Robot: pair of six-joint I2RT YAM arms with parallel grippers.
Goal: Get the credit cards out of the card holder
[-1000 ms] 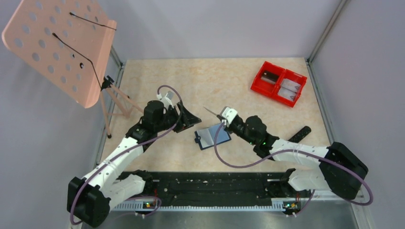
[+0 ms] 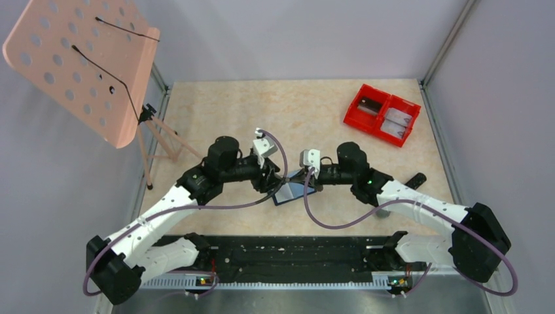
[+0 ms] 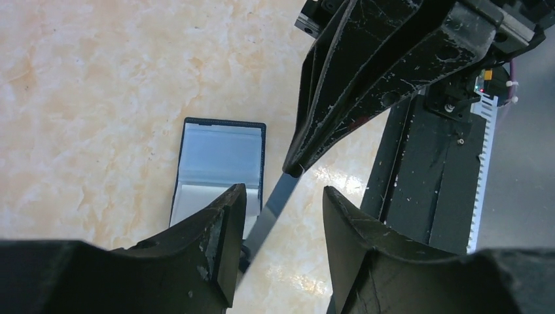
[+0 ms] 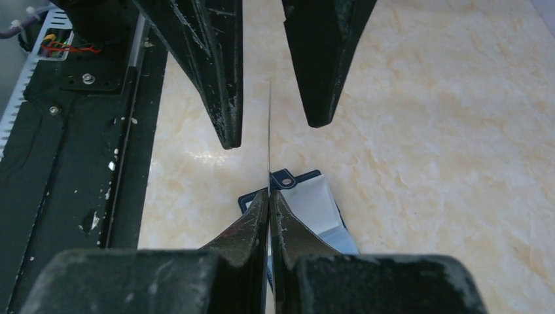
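A thin dark card is pinched in my right gripper and appears edge-on in the right wrist view. The free end of the card reaches between the fingers of my left gripper, which stands open with a gap on either side of it. Both grippers face each other above the open card holder (image 3: 221, 157), which has a blue and a white half with a dark border. From the top, the arms partly cover the holder (image 2: 288, 192) on the table.
At the back right stands a red two-compartment box (image 2: 347, 120) with a dark item on one side and pale cards on the other. A black object (image 2: 416, 180) lies near the right edge. A tripod-mounted pink panel (image 2: 78, 72) rises at the left. The table's back middle is free.
My left gripper has come to the right, up to the card. The right gripper has turned the card to point left and lowered slightly in the picture. The holder stays in place.
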